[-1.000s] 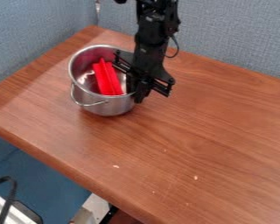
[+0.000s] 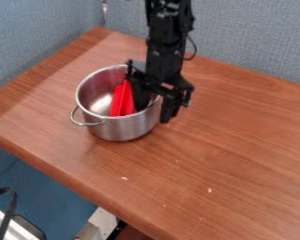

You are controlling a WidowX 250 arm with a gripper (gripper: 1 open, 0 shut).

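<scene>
A steel pot (image 2: 100,126) with wire handles stands on the left part of the wooden table. Red elongated objects (image 2: 121,98) lie inside it. The black gripper (image 2: 157,107) is down at the pot's right rim, one side over the inside and the other outside; whether its fingers are closed on the rim is unclear.
The table (image 2: 228,169) is bare to the right and in front. Blue-grey padded walls stand behind and at the left. Dark cables lie at the lower left, off the table.
The pot and the gripper at its rim have moved toward the front of the table over the last second, with the red objects inside.
</scene>
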